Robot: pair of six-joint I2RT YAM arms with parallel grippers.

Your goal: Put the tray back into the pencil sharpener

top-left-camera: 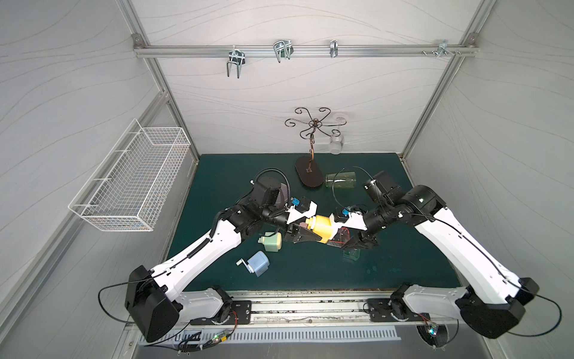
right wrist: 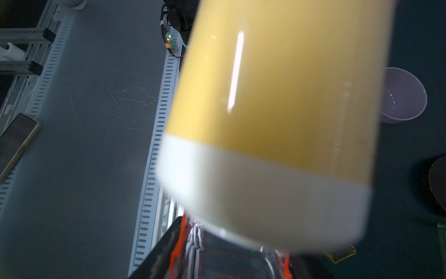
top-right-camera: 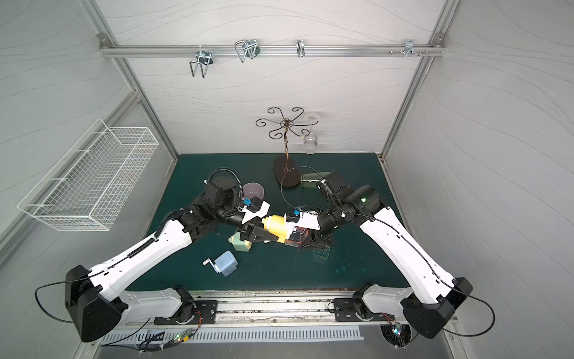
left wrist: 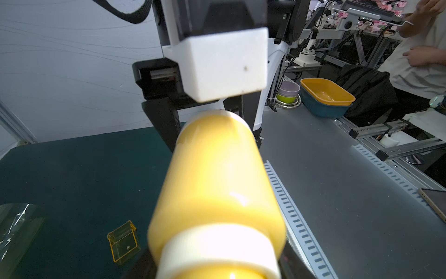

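Above the mat, the yellow pencil sharpener (top-left-camera: 321,227) with cream end bands lies nearly level between the arms. My left gripper (top-left-camera: 315,223) is shut on its left end. In the left wrist view the sharpener's body (left wrist: 218,186) fills the middle and hides most of the fingers. My right gripper (top-left-camera: 341,232) faces it from the right, shut on a clear tray (top-right-camera: 294,237) with red edges. The right wrist view shows that tray (right wrist: 223,258) just under the sharpener's cream rim (right wrist: 260,200). Whether the tray has entered the sharpener is hidden.
A blue sharpener (top-left-camera: 257,263) and a green one (top-left-camera: 272,241) stand left on the mat. Another clear tray (left wrist: 124,242), yellow-edged, lies on it. A purple cup (top-right-camera: 253,191), a glass (top-left-camera: 340,180) and a metal stand (top-left-camera: 309,172) are behind. The right front mat is clear.
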